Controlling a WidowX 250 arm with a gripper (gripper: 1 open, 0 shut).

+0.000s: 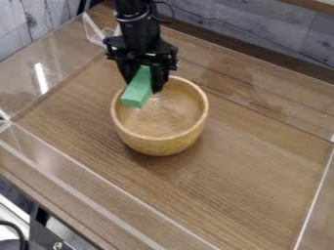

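A black robot arm reaches down from the top of the view, its gripper [144, 70] over the back left part of a tan round bowl [177, 132]. A mint green block [136, 93] hangs at the gripper, tilted, above the bowl's left inside. The gripper is shut on the green block; its lower fingers are partly hidden by it.
Bare wooden table [241, 190] surrounds the bowl, with free room to the right and in front. Its left edge runs along the upper left and lower left, with dark items and a cable beyond at the lower left.
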